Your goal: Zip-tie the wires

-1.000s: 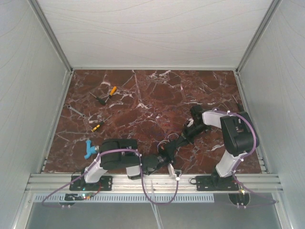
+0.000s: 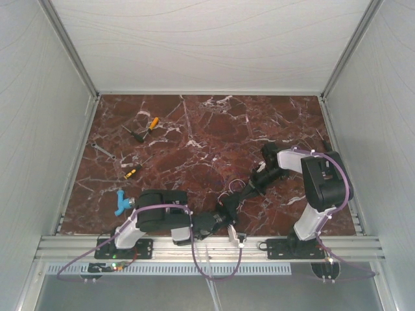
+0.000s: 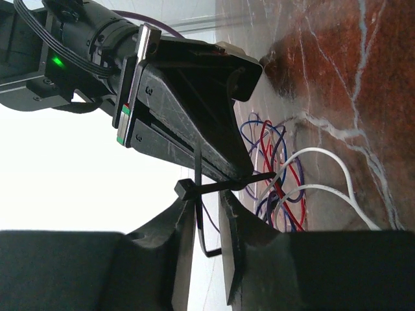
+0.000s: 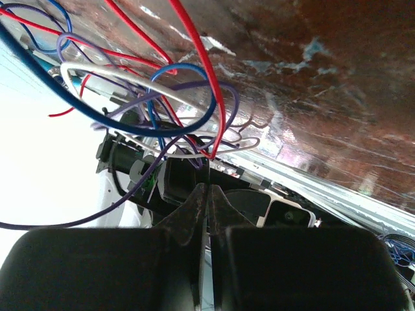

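Note:
A loose bundle of red, blue, white and purple wires [image 4: 188, 129] shows in both wrist views. The black zip tie [image 3: 227, 186] has its head at the tips of my left gripper. One strap runs across toward the wires, and a thin bent tail hangs by the fingers. A clear gap shows between the left fingers, so that gripper stands part open. Just behind the strap is the tip of my right gripper. In the right wrist view its fingers [image 4: 194, 207] are together, with the thin black strap held between them. Whether the strap fully circles the wires is hidden.
Screwdrivers [image 2: 134, 171], a wrench [image 2: 103, 151] and a blue object [image 2: 122, 203] lie on the left of the marble table [image 2: 214, 136]. The middle and back are clear. Both arms meet close to the front rail [image 2: 194, 249].
Both arms have barely moved. The right arm has shifted very slightly to the right, and the white wire loops between the grippers look slightly shifted.

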